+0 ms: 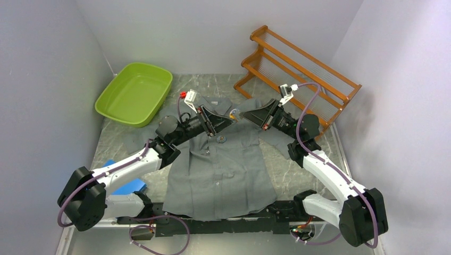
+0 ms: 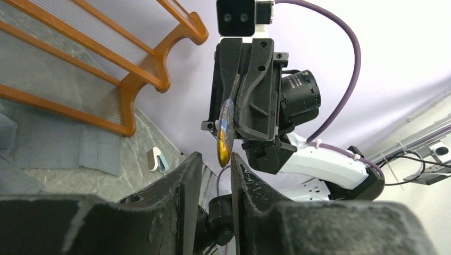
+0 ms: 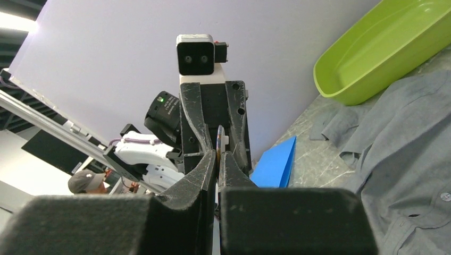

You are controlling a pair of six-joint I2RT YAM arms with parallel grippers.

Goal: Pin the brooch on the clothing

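Observation:
The brooch (image 1: 234, 113), a small shiny disc with orange and blue, is held edge-on in my right gripper (image 1: 240, 115) above the grey shirt (image 1: 215, 175), which lies flat on the table. In the left wrist view the brooch (image 2: 225, 133) hangs just beyond the tips of my left gripper, whose fingers stand part open with a gap between them. In the top view my left gripper (image 1: 231, 119) meets the brooch from the left. In the right wrist view my right gripper is shut on the brooch, partly hidden between the fingers.
A green basin (image 1: 133, 93) stands at the back left, a wooden rack (image 1: 303, 69) at the back right. A blue sheet (image 1: 127, 187) lies at the left edge under my left arm. Bare marble table shows either side of the shirt.

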